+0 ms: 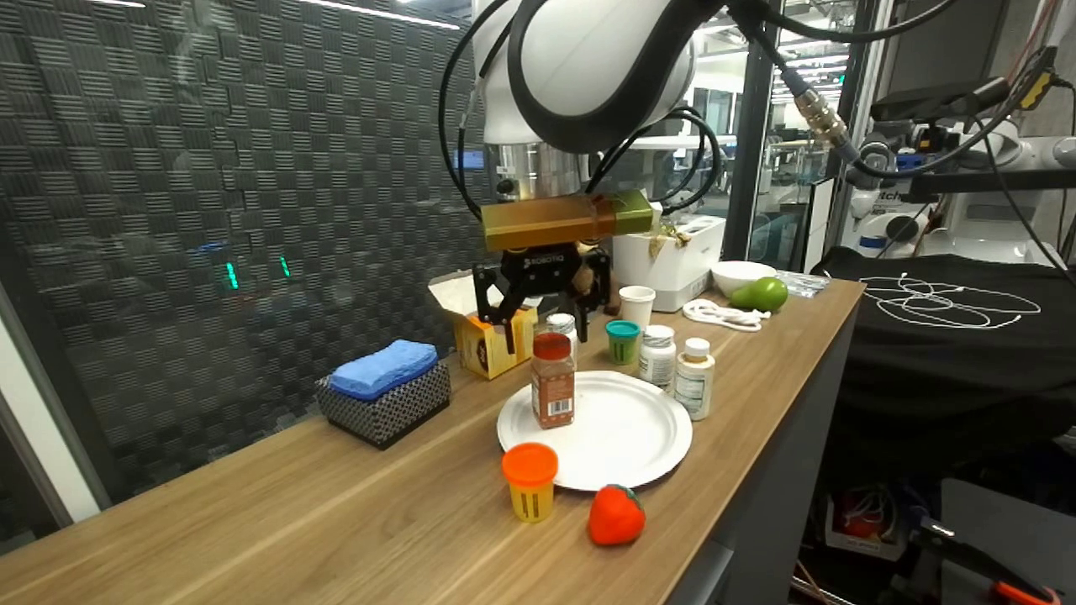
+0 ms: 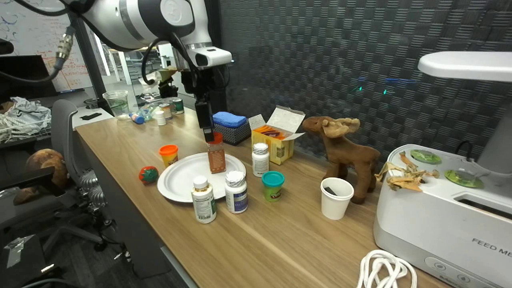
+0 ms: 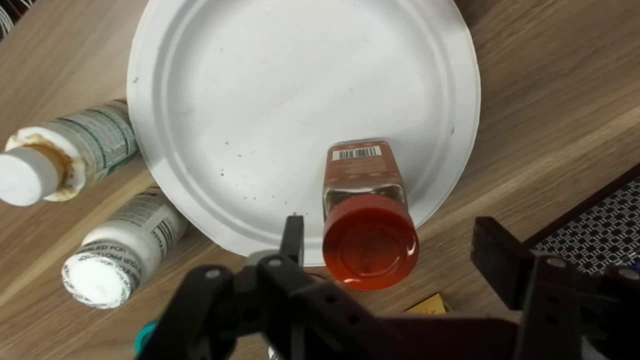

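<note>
A clear spice jar [image 1: 554, 391] with a red lid and red-brown contents stands upright on the white paper plate [image 1: 635, 434], toward the plate's wall side. Just above the lid is my gripper [image 1: 545, 343], its fingers apart. In the wrist view the red lid [image 3: 370, 243] appears between the two spread fingers, with a visible gap on both sides, so nothing is held. From the second exterior side, one finger [image 2: 205, 117] reaches down close to the lid; whether it touches there I cannot tell.
Two white bottles [image 1: 693, 381] [image 1: 657, 358] flank the plate's right edge. An orange-lidded tub [image 1: 530, 484] and a toy strawberry [image 1: 616, 515] sit in front. Behind are a third white bottle [image 2: 260, 160], a teal-lidded tub [image 1: 622, 344] and a yellow box [image 1: 492, 348]. The counter's left front is clear.
</note>
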